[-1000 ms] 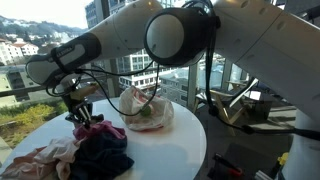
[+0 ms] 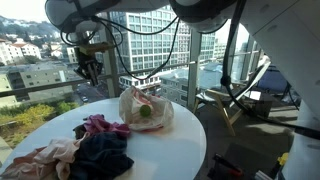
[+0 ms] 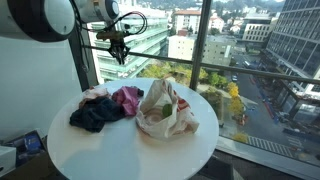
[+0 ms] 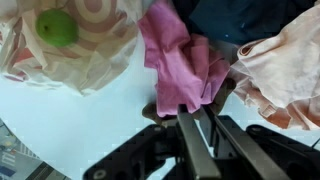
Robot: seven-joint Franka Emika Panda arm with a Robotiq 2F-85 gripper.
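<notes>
Above the far left of the white table, my gripper (image 2: pixel 93 76) hangs in the air with no cloth dangling from it. In the wrist view the gripper's fingertips (image 4: pixel 183 112) stand a small way apart, part open. Below them a pink cloth (image 4: pixel 182 60) lies crumpled, with a dark brown edge of something showing beside it. A dark navy cloth (image 2: pixel 103 155) and a pale peach cloth (image 2: pixel 45 160) lie heaped against the pink one at the table's left side.
A crumpled white plastic bag (image 3: pixel 165 112) stands on the white table (image 3: pixel 130 160), a green round thing (image 4: pixel 57 28) showing in it. Bare tabletop spreads in front of the bag. Large windows lie behind the table.
The gripper was low at the cloths, and now it is up above them. Now the pink cloth is back down on the table, and the gripper is higher, apart from it.
</notes>
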